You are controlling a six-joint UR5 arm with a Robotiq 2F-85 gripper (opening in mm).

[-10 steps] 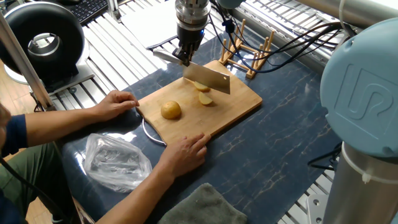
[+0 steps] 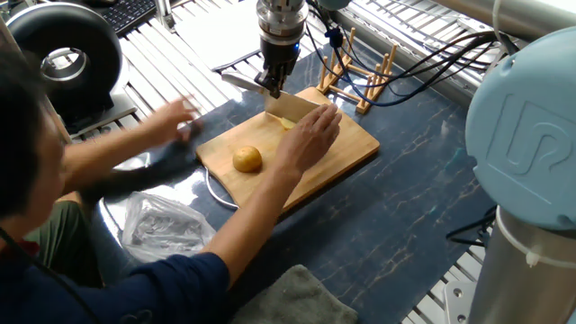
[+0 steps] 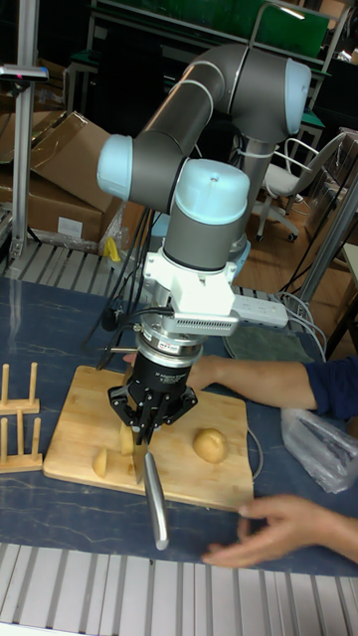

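Note:
My gripper [image 2: 273,88] is shut on a cleaver [image 2: 286,104] above the far part of the wooden cutting board [image 2: 346,155]. In exterior view 3 the cleaver's metal handle [image 3: 157,504] sticks out from below the gripper [image 3: 146,432] toward the near edge. A whole potato [image 2: 247,159] rests on the board, off to one side of the blade. Cut potato pieces [image 3: 100,461] lie by the blade. A person's hand [image 2: 310,135] covers part of the blade and pieces in exterior view 1.
The person's other hand [image 3: 277,530] is beside the board, close to the handle. A wooden rack [image 2: 362,76] stands behind the board. A plastic bag [image 2: 162,225] and a grey cloth [image 2: 297,297] lie on the table. Bare tabletop [image 2: 405,180] extends right of the board.
The person's one hand has moved from the board's front edge up to the blade and pieces. Their other hand has lifted off the board's left corner. The gripper and cleaver look unmoved.

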